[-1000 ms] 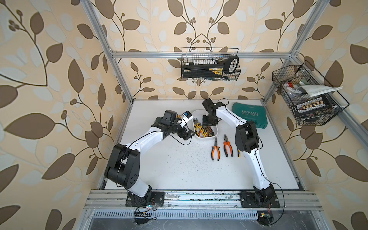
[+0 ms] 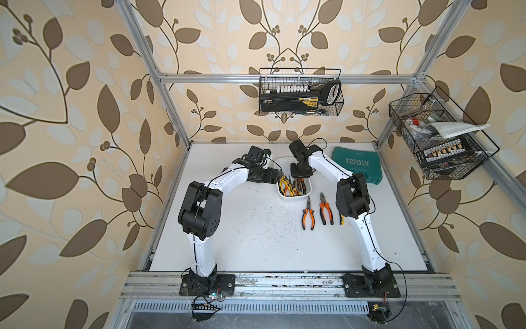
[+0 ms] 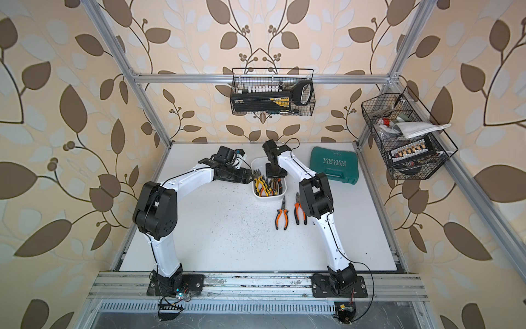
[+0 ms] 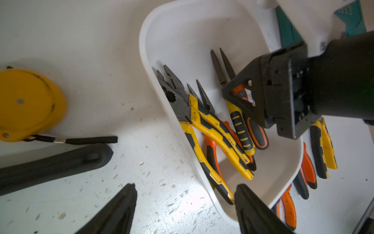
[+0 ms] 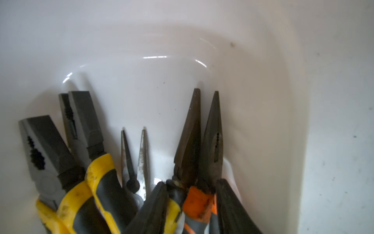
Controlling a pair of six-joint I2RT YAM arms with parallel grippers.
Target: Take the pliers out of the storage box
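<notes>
In the top left view the white storage box (image 2: pixel 293 198) stands mid-table with several pliers inside. Yellow-and-black pliers (image 4: pixel 220 136) lean along its left wall in the left wrist view. My left gripper is over that wall, fingers wide apart, with bare table and box rim below and nothing visibly held. Inside the box, my right gripper is part open. Between its fingers show the orange-handled long-nose pliers (image 5: pixel 198 204) and part of a yellow-handled pair (image 5: pixel 172 214); a gap still shows around them. Small thin-nosed pliers (image 5: pixel 134 171) lie left of it.
Two orange-handled pliers (image 2: pixel 308 215) (image 2: pixel 326 211) and a yellow pair (image 4: pixel 323 148) lie on the table right of the box. A yellow tape measure (image 4: pixel 29 105) and black handle (image 4: pixel 58 167) lie left. A green case (image 2: pixel 356 164) stands back right. Front table is clear.
The left arm has swung back and leftward, its gripper moving up along the box's left side. My right arm has stayed almost still over the box.
</notes>
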